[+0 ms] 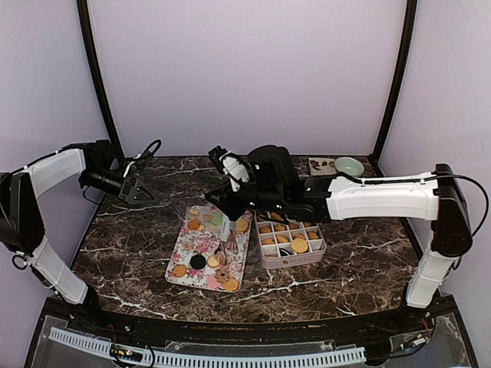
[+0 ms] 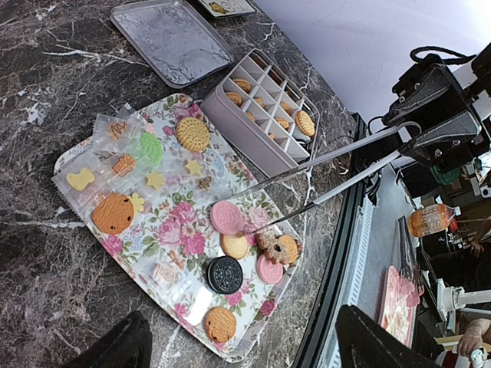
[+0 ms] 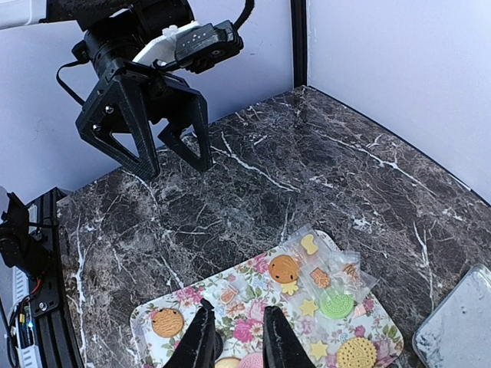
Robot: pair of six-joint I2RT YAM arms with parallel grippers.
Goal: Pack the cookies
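A floral tray (image 1: pixel 184 261) holds cookies, some bagged: a black cookie (image 2: pixel 225 274), a pink cookie (image 2: pixel 227 217), a brown cookie (image 2: pixel 113 213) and several others. Right of it is a compartment box (image 1: pixel 291 257) with round cookies in some compartments. My left gripper (image 1: pixel 134 192) stands open and empty at the left, above bare table. My right gripper hangs over the tray with long metal tong-like blades reaching down toward the cookies in the left wrist view; I cannot tell whether anything is between their tips.
An empty metal tray (image 2: pixel 169 42) lies behind the box. A small patterned tray (image 1: pixel 321 166) and a green bowl (image 1: pixel 349 167) stand at the back right. The table left of the floral tray is clear.
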